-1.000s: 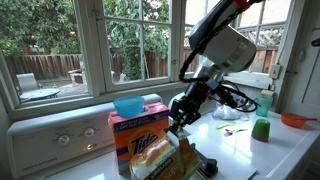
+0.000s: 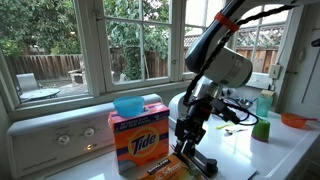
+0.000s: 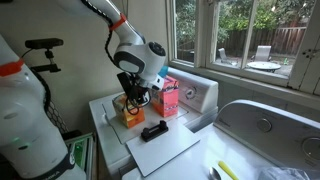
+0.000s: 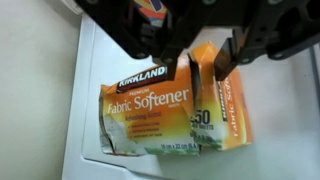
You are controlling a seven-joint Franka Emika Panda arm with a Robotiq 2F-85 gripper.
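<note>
An orange and green Kirkland fabric softener box [image 4: 150, 110] lies below my gripper in the wrist view, its printed front and one end showing. The two dark fingers stand apart, with the box's upper edge near the gap; whether they touch it I cannot tell. In the first exterior view the softener box [image 2: 165, 168] shows only partly at the bottom edge, in front of the orange Tide box [image 2: 140, 135]. From the second exterior view, my gripper [image 3: 138, 102] is just over the softener box [image 3: 131, 118].
A blue bowl [image 2: 129, 106] sits on the Tide box. A black object [image 3: 154, 131] and a flat white panel [image 3: 165, 150] lie close by. Farther right are a green cup [image 2: 261, 130] and an orange pan [image 2: 294, 120]. A yellow-handled utensil [image 3: 229, 171] lies on the white surface.
The softener box has come down from a raised, tilted pose in front of the Tide box to low at the frame's bottom. My gripper has descended with it.
</note>
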